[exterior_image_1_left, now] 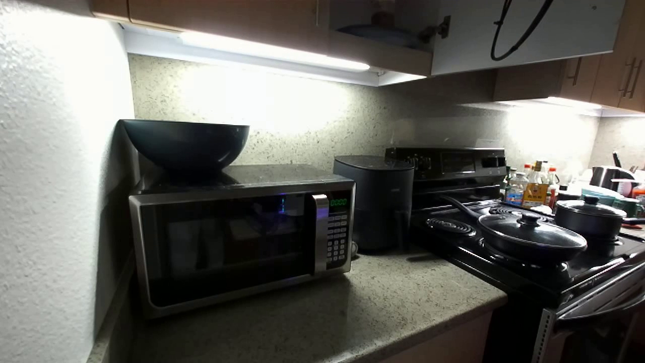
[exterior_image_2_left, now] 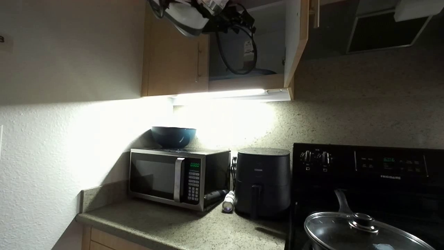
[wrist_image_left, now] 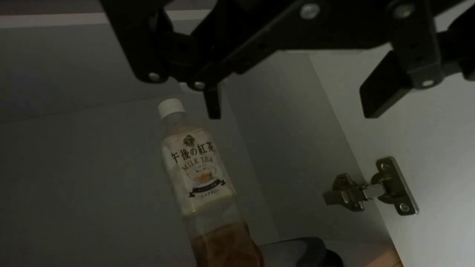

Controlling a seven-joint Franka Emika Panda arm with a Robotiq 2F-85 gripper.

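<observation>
In the wrist view my gripper is open, its two dark fingers wide apart with nothing between them. A milk tea bottle (wrist_image_left: 200, 167) with a white cap and brownish liquid in its lower part stands in the open upper cabinet. It appears below and left of the gap between the fingers, apart from them. In exterior view 2 the arm (exterior_image_2_left: 187, 16) reaches in at the top, before the open cabinet, and the bottle's pale label (exterior_image_2_left: 248, 46) shows behind a hanging cable. Exterior view 1 shows only the cable, not the gripper.
The open cabinet door (exterior_image_2_left: 297, 46) with its metal hinge (wrist_image_left: 360, 191) bounds the right side. A dark rounded object (wrist_image_left: 314, 251) lies by the bottle's base. Below are a microwave (exterior_image_1_left: 242, 242) with a bowl (exterior_image_1_left: 187, 145) on top, an air fryer (exterior_image_1_left: 378, 199) and a stove with a lidded pan (exterior_image_1_left: 532, 236).
</observation>
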